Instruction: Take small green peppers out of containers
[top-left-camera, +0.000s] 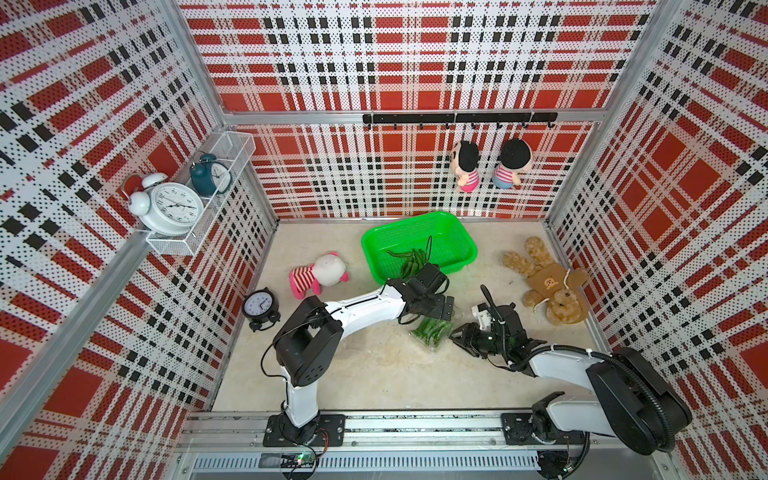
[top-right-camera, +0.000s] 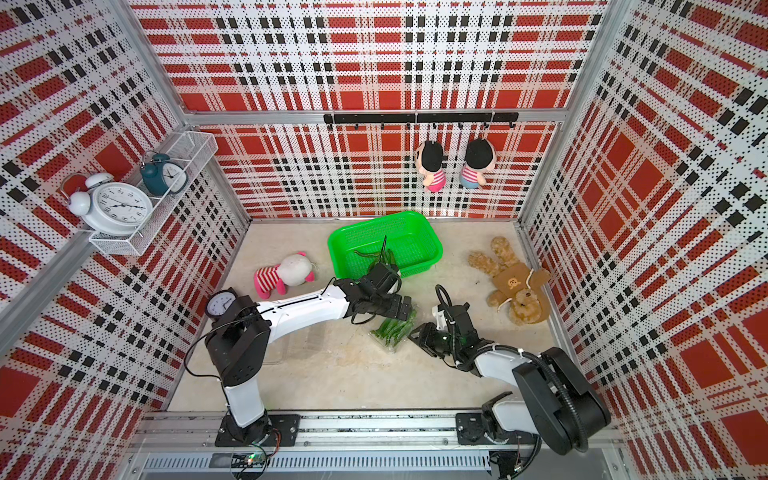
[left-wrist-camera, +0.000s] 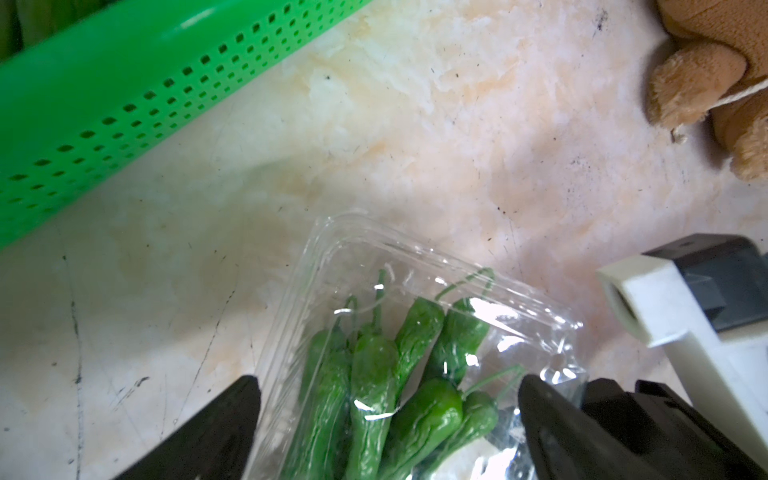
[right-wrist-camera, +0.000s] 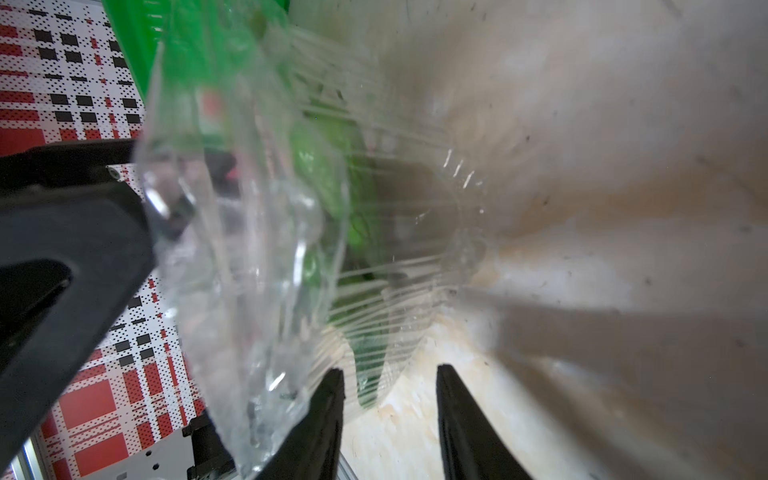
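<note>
Small green peppers (left-wrist-camera: 372, 400) lie in a clear plastic container (top-left-camera: 433, 335) at the table's centre. My left gripper is open over the container, its blurred fingertips on either side of the peppers. My right gripper sits low at the container's right side, fingers slightly apart, the clear plastic close by its fingertips; whether they touch it is unclear. Behind, a green basket (top-left-camera: 376, 244) holds more green peppers (top-left-camera: 404, 257).
A teddy bear (top-left-camera: 556, 284) lies at the right, a striped plush toy (top-left-camera: 316, 276) and a black clock (top-left-camera: 258, 305) at the left. The front of the table (top-left-camera: 368, 376) is mostly clear.
</note>
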